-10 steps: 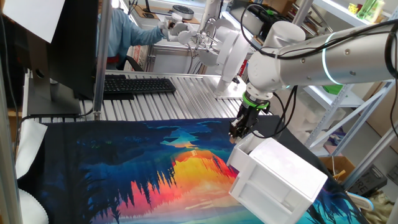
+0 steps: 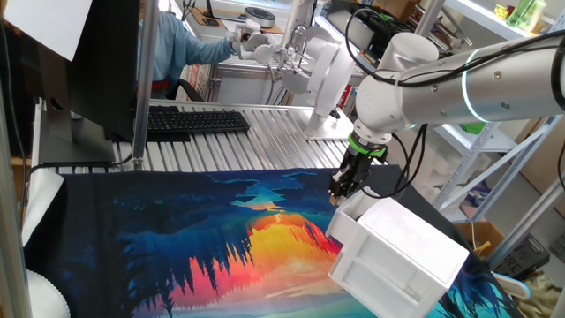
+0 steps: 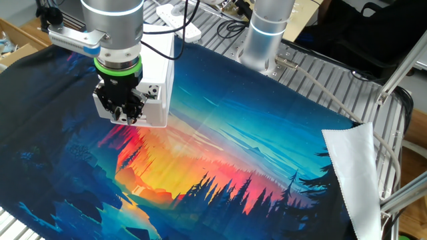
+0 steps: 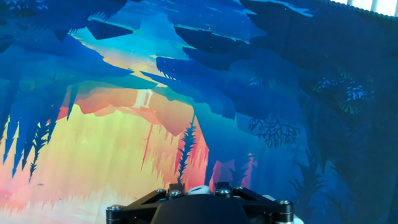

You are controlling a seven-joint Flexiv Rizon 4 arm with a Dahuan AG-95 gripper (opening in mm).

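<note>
A white box-like drawer unit [image 2: 410,252] lies on the dark printed cloth, with a front part [image 2: 346,221] sticking out at its left side in exterior view 1. My black gripper [image 2: 335,195] is at the upper edge of that part, touching or very close to it. From exterior view 2, the gripper [image 3: 125,119] points down in front of the white unit [image 3: 157,110] and covers much of its front. At the bottom of the wrist view, a bit of white shows between the gripper's fingers [image 4: 224,188]; whether they are closed on it cannot be made out.
The colourful cloth [image 3: 220,153] covers the table and is clear beside the unit. Behind it in exterior view 1 are a keyboard [image 2: 196,120] and a white fan-like device [image 2: 318,79]. A person's arm [image 2: 207,51] shows at the back. Cables hang by the arm.
My gripper and the white unit have both shifted slightly to the right in exterior view 1. Their positions against each other look much the same.
</note>
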